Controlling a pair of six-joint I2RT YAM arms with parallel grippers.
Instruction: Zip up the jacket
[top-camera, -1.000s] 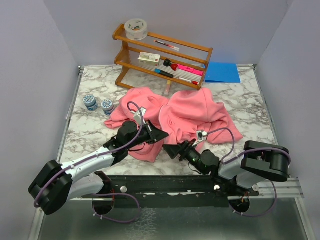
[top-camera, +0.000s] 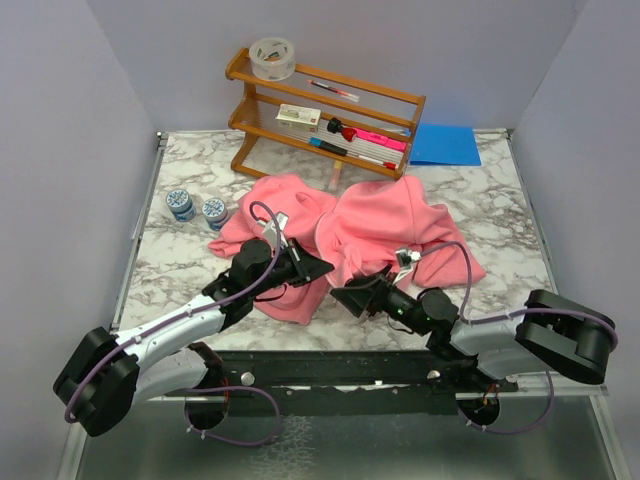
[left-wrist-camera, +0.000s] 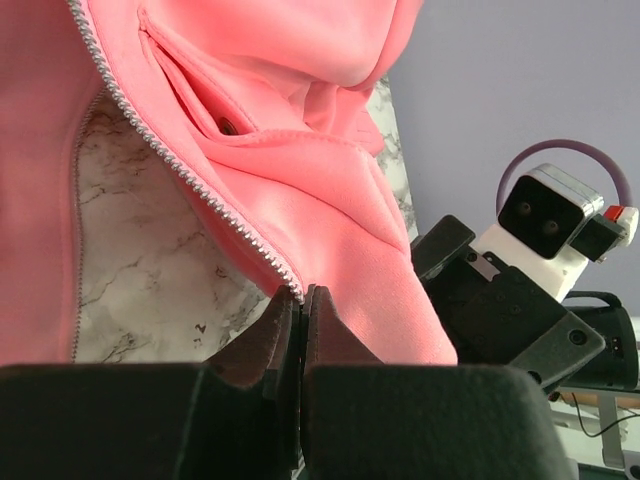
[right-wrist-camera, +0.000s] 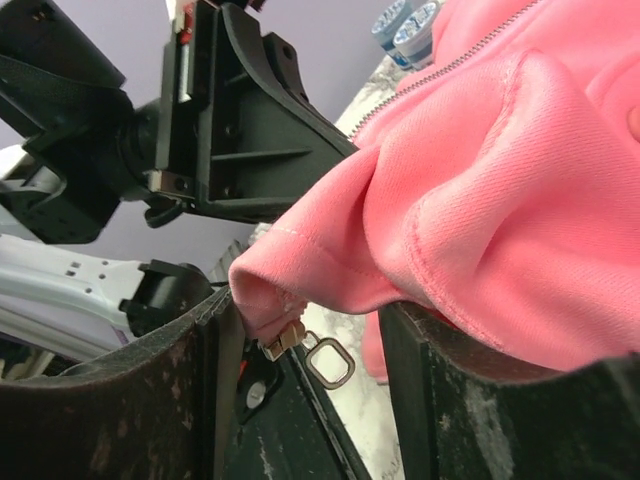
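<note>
The pink jacket (top-camera: 380, 220) lies open on the marble table, its silver zipper teeth (left-wrist-camera: 190, 175) running down to my left gripper, which is shut on the jacket's zipper edge. My right gripper (top-camera: 355, 295) sits just right of the left one, at the near hem. In the right wrist view its fingers stand part open around a hanging pink fold (right-wrist-camera: 270, 290), where a metal zipper pull (right-wrist-camera: 330, 362) with a square ring dangles between and behind the fingertips.
A wooden rack (top-camera: 250, 80) with tape and tools stands at the back. Two jars (top-camera: 180, 204) sit at the left, a blue sheet (top-camera: 445, 145) at the back right. Bare table shows at both sides.
My right gripper and arm have shifted slightly toward the right and front over the last second. The left gripper has barely moved.
</note>
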